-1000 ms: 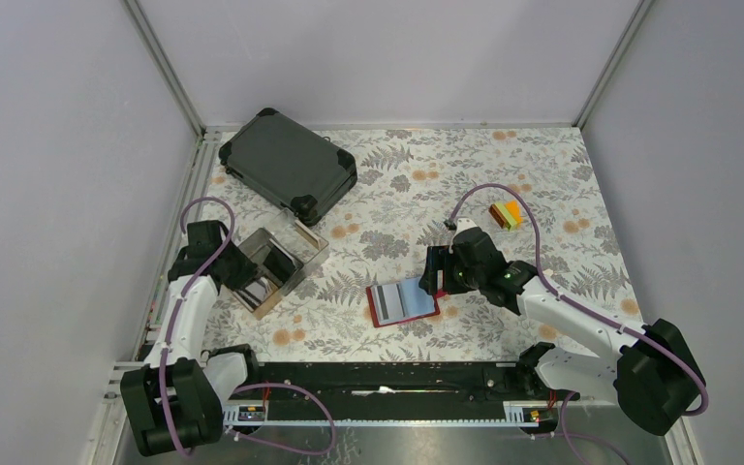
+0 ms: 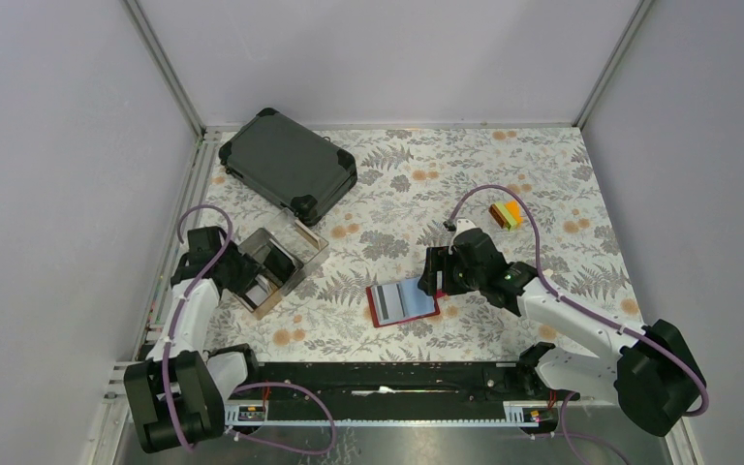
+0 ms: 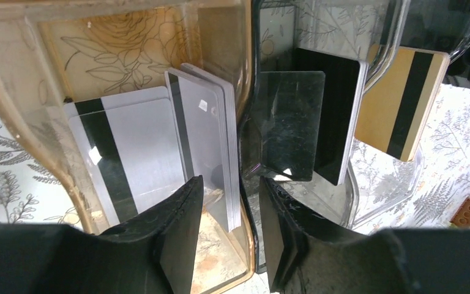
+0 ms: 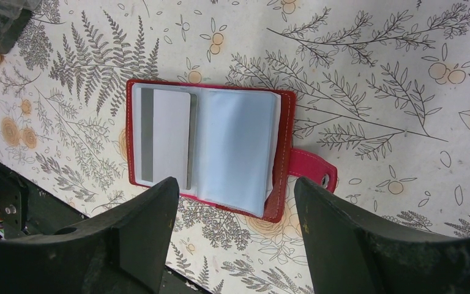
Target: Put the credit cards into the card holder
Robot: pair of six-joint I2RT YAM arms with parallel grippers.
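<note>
The red card holder lies spread on the table, with a white, grey-edged card in its left part and a pale blue sheet in its right part. Above its near edge, my right gripper is open and empty. In the clear box, two white cards stand tilted against the divider, and another white card with a black stripe lies to their left. My left gripper is open, its fingertips on either side of the tilted cards' upright edges. Whether they touch is unclear.
Beyond the divider are a dark translucent card, a black card and a gold card. A dark case lies behind the box, and a small coloured block at the back right. Mid-table is clear.
The left arm has shifted slightly to the right and toward the near side, over the box. The right arm and the card holder look unmoved.
</note>
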